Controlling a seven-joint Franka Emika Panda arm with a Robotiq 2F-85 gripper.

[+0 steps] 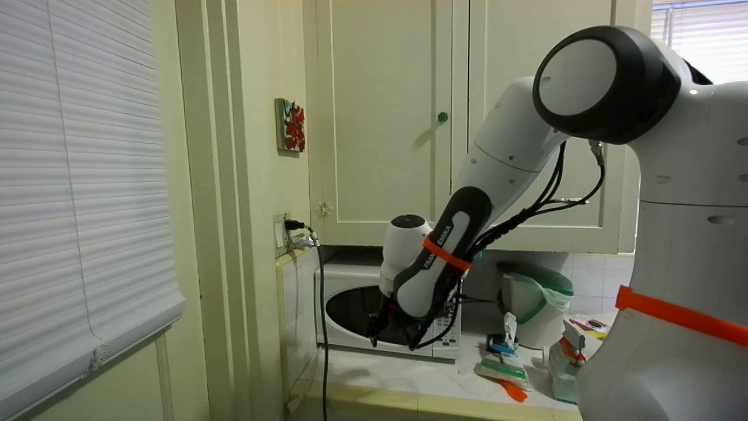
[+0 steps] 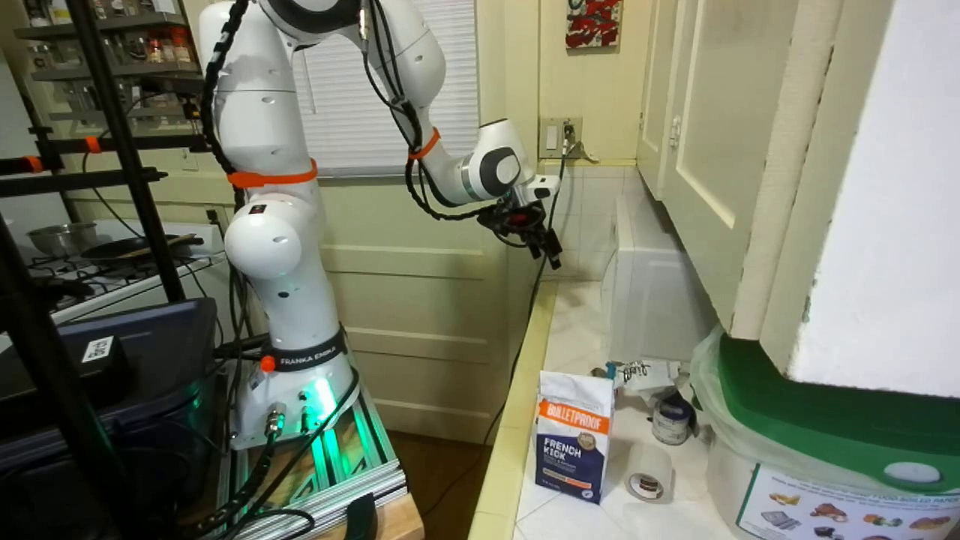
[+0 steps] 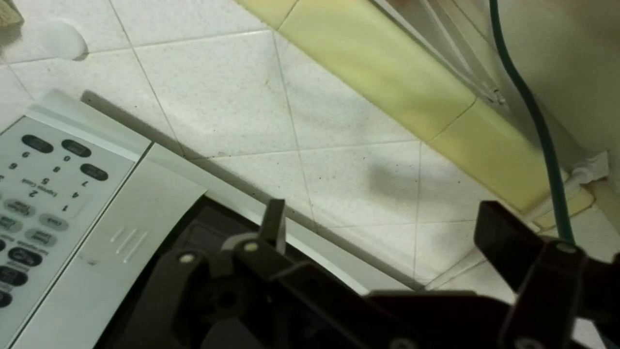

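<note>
My gripper stands open, with no object between its fingers. Its fingertips point down over the tiled counter in the wrist view, with the microwave's front edge beneath the left finger (image 3: 274, 224). In exterior view 1 the gripper (image 1: 392, 333) is in front of the white microwave (image 1: 340, 280), covering part of its dark oval door. From the other side, the gripper (image 2: 550, 244) hangs above the counter's front edge, apart from the microwave (image 2: 652, 288). The door looks closed, and the microwave's keypad (image 3: 40, 203) shows at the left of the wrist view.
A dark cable (image 1: 322, 316) hangs from the wall outlet beside the counter. Nearer the second camera stand a coffee bag (image 2: 573, 441), a tape roll (image 2: 649, 472) and a green-lidded bin (image 2: 837, 405). Cupboards (image 1: 392, 126) overhang the microwave. Bare tile (image 3: 343, 168) lies before it.
</note>
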